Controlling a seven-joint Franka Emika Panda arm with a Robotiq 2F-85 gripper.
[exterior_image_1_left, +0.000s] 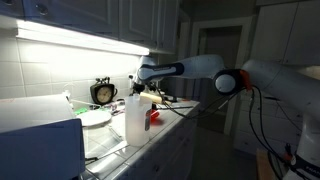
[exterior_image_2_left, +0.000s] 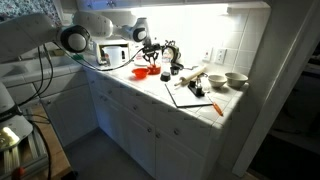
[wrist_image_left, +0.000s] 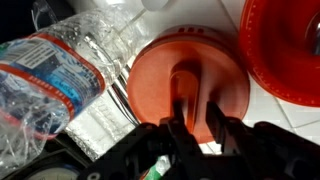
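A round orange-red lid (wrist_image_left: 150, 85) with a raised handle (wrist_image_left: 190, 75) fills the middle of the wrist view. My gripper is over the lid's lower part, its dark fingers parted near the handle. How firmly they touch the handle, if at all, cannot be told. From outside, my gripper (exterior_image_2_left: 150, 46) points down over the counter near the back wall, small and partly lost among the things behind it.
A clear plastic bottle (wrist_image_left: 55, 75) lies left of the lid, and a red bowl (wrist_image_left: 285, 50) sits close on its right. Several bowls (exterior_image_2_left: 217, 81) and a dark tray (exterior_image_2_left: 188, 95) occupy the counter farther along. A white container (exterior_image_1_left: 136, 120) stands at the counter's near end.
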